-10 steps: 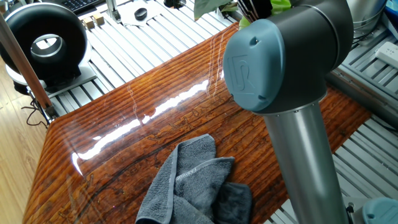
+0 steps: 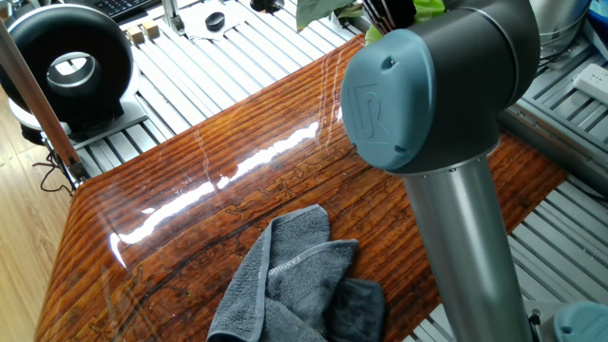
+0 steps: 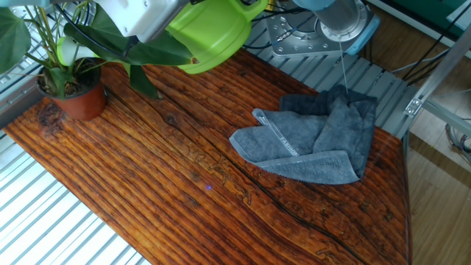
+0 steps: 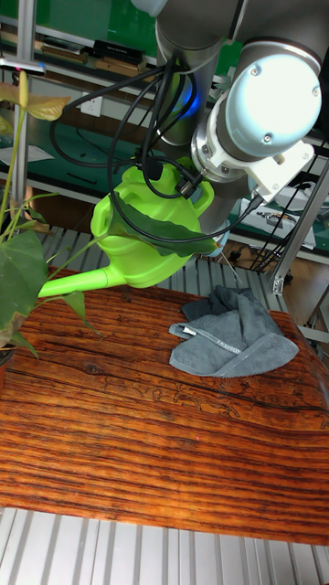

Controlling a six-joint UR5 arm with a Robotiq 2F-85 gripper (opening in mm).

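Note:
A bright green watering can shows at the table's back edge in exterior view 3, its spout pointing left toward the potted plant. Part of the can also appears at the top of exterior view 2, partly behind a large leaf. My gripper is beside the can's upper part, among black cables. Leaf, cables and can cover its fingertips, so their grip on the can cannot be made out. Whether the can is resting or raised is also unclear.
A crumpled grey towel lies on the brown wooden table, near its right end in exterior view 2. The tabletop between plant and towel is clear. A black ring-shaped device stands beyond the table in exterior view 1.

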